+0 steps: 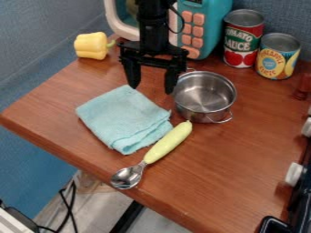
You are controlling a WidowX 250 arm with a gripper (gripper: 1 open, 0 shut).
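My black gripper [152,82] hangs over the back middle of the wooden table, open, its two fingers spread apart with nothing seen between them. Just in front and left of it lies a folded light blue cloth [119,117]. To its right stands a small steel pot [205,96]. A large spoon with a pale yellow handle [168,143] lies in front of the cloth and pot, its metal bowl toward the front left.
A yellow pepper-like object [93,45] sits at the back left. Behind stand a teal toy microwave [209,27], a tomato sauce can [242,41] and another can [278,56]. A black appliance [294,200] borders the right side. The table's left area is otherwise clear.
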